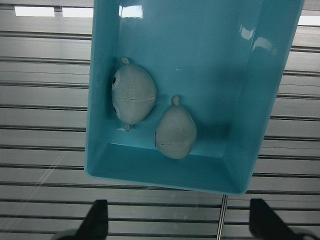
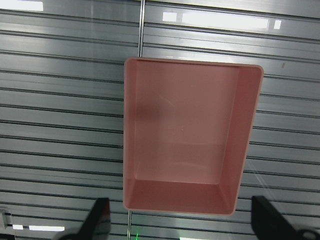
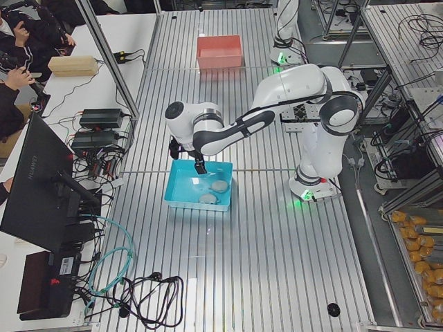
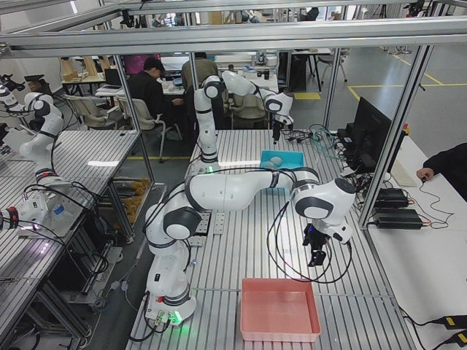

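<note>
A blue bin point(image 3: 181, 190) holds two grey plush toys, one point(image 1: 132, 94) with eyes showing, the other point(image 1: 174, 134) beside it. My left gripper point(image 3: 187, 159) hangs open above the bin's back edge; its fingertips frame the bin's near side in the left wrist view, with nothing between them. A pink bin point(image 2: 180, 125) stands empty on the slatted table, and my right gripper point(image 4: 316, 248) is open above and behind it, nothing between its fingers.
A monitor point(image 3: 41, 187), black power units point(image 3: 100, 119) and loose cables point(image 3: 156, 304) lie along one side. The slatted table between the bins and around them is clear.
</note>
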